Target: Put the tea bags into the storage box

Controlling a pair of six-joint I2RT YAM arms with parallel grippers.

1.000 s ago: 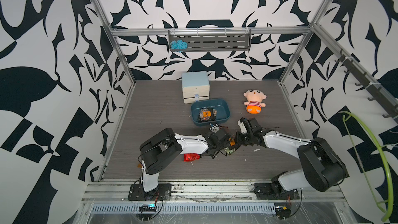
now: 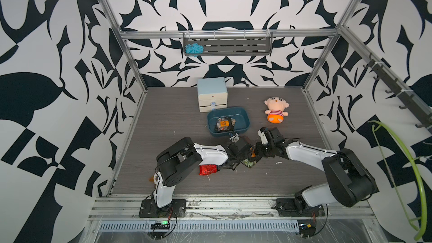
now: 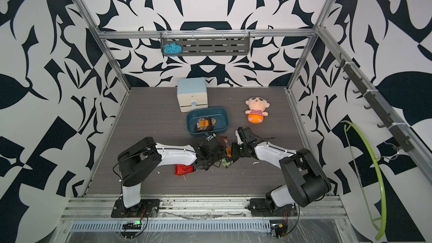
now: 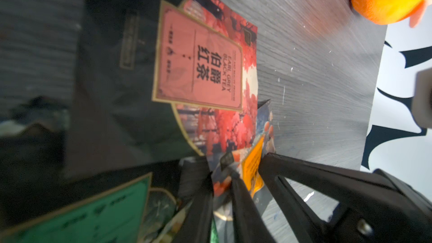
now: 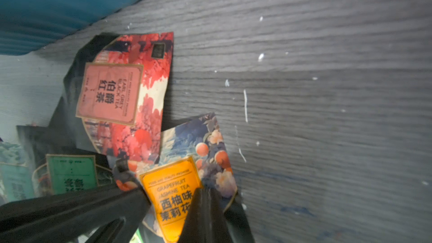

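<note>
A grapefruit jasmine tea bag point(image 5: 173, 198) with an orange label lies among overlapping bags in front of the blue-green box point(image 2: 243, 119). At its label my right gripper is shut; whether it pinches any of the packet cannot be told. My left gripper stands partly open low over the same packet, its tips close to the right gripper's. A red Earl Grey tea bag point(image 4: 200, 58) lies partly over the grapefruit one, and a green-labelled tea bag point(image 5: 72, 171) is beside it. One tea bag point(image 2: 224, 124) rests inside the box.
A red packet point(image 2: 208, 169) lies under the left forearm. Behind the box stands a cream drawer unit point(image 2: 212, 94), and a plush doll point(image 2: 275, 109) sits at the back right. Bare table surrounds the doll and the front right.
My left arm's elbow has shifted slightly right, with the left gripper nudging toward the right one. The right arm, box and doll look unmoved.
</note>
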